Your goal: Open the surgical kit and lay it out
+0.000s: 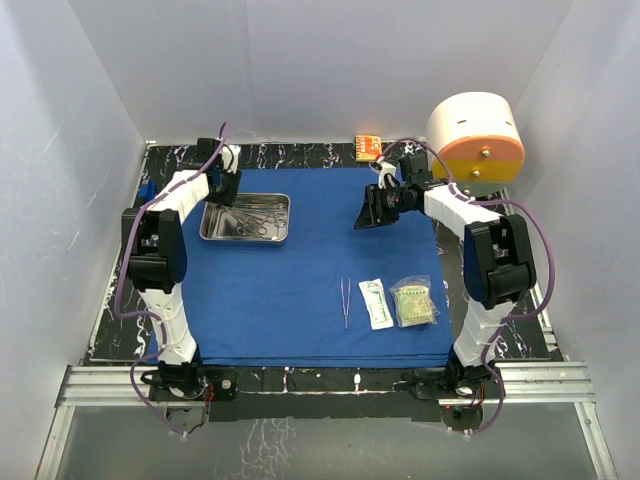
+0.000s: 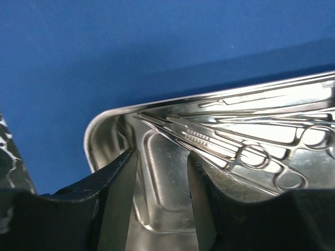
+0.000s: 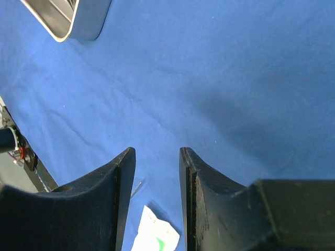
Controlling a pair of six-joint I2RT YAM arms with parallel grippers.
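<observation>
A steel tray (image 1: 243, 237) of scissors and clamps (image 2: 251, 157) sits on the blue drape at left. My left gripper is over the tray's left end, fingers apart and empty above the instruments. My right gripper hangs over bare drape right of the tray, fingers apart with nothing between. Tweezers (image 1: 345, 305), a white packet (image 1: 376, 304) and a bagged gauze pack (image 1: 413, 301) lie toward the front right of the drape.
A rounded cream cabinet with a yellow front (image 1: 475, 155) stands at back right. An orange box (image 1: 368, 147) is at the back edge. The drape's middle and front left are clear.
</observation>
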